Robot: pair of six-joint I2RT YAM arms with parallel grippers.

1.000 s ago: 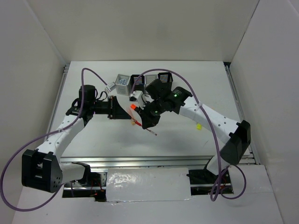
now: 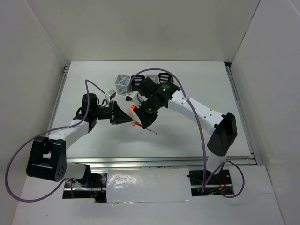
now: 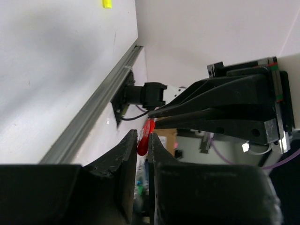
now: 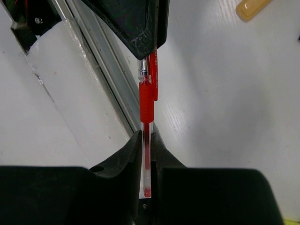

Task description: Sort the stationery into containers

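A red pen with a clear barrel [image 4: 146, 105] spans the gap between my two grippers above the middle of the table. At its capped end, my left gripper [image 2: 131, 120] is shut on it; in the left wrist view a short red piece [image 3: 146, 137] of it shows at the fingertips. Farther along the clear barrel, my right gripper is also shut on the pen, with the barrel's end poking out past the fingers. From above, the pen's free end [image 2: 153, 131] points to the lower right.
Along the back stand a white basket [image 2: 122, 83] with blue items inside, a black basket [image 2: 137, 78], a light basket [image 2: 152, 78] and another black one [image 2: 165, 76]. A yellow item [image 2: 198, 127] lies at the right, and a tan piece [image 4: 252, 8] rests on the table.
Both grippers stay on the pen at nearly the same spot. The right elbow has swung left and inward; the left forearm has shifted slightly right and toward the back.
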